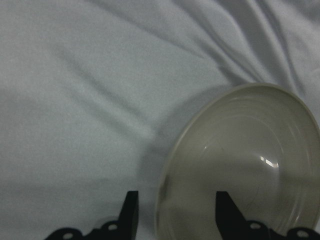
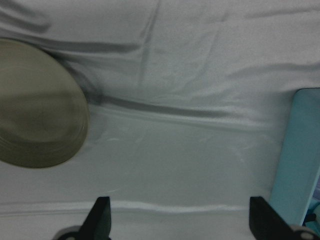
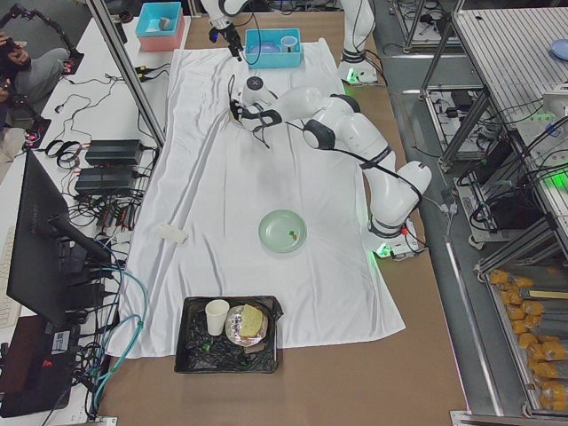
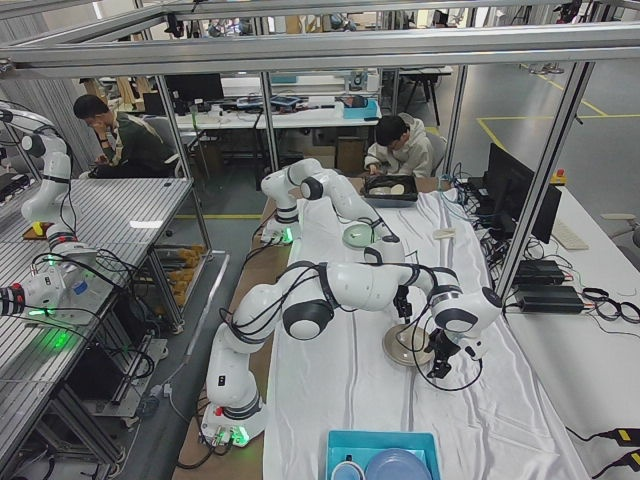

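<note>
A beige plate (image 4: 400, 350) lies on the white cloth between the two arms. In the left wrist view the same plate (image 1: 240, 160) fills the right half, and my left gripper is open over its near rim, one finger outside, the other over the inside. In the right wrist view my right gripper stands open over cloth, with the plate (image 2: 37, 105) off to the upper left and a blue bin (image 2: 295, 150) to the right.
The blue bin (image 4: 380, 440) holds a cup and a blue plate. A green plate (image 3: 282, 231) lies mid-cloth. A black tray (image 3: 195, 355) with a cup and food stands at the cloth's far end from the bin.
</note>
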